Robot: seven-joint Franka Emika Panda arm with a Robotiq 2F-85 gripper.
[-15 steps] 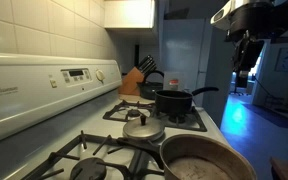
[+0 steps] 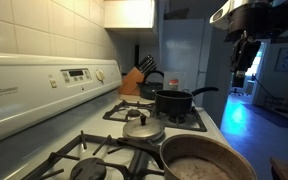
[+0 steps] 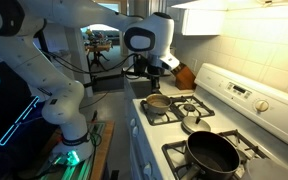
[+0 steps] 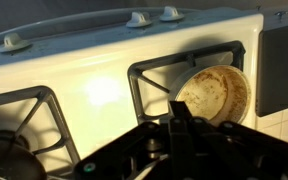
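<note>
My gripper is raised above the stove, and its dark fingertips look close together in the wrist view, with nothing visible between them. Beyond the fingertips lies a round pan [image 4: 213,94] with a stained beige inside, seemingly empty, on a burner grate; the gripper covers part of its lower side. The same pan [image 2: 199,160] is nearest the camera in exterior view 1, well below the gripper at upper right. A lidded pan [image 3: 195,125] stands between it and a deep black pot [image 3: 213,153] in exterior view 2.
The white stove [image 4: 96,92] has bare surface between the burners. Its control panel [image 2: 44,92] rises along the wall side. Knobs [image 4: 138,19] line the front edge. A knife block [image 2: 132,82] stands past the far burners, and the black pot's handle [image 2: 204,91] sticks out.
The gripper has shifted very slightly in exterior view 1. The pans and pot have stayed where they were.
</note>
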